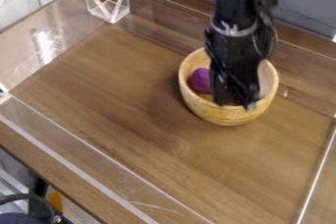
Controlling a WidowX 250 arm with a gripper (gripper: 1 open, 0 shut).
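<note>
The black robot arm comes down from the top of the view, blurred, with its gripper (245, 92) low over and inside the yellow bowl (223, 109). A purple object (201, 79) lies in the bowl at its left side, partly hidden behind the gripper. The fingertips are too blurred to show whether anything is between them.
The wooden table (98, 100) is clear to the left and in front of the bowl. A clear plastic holder (109, 5) stands at the back left, and a grey wall runs behind.
</note>
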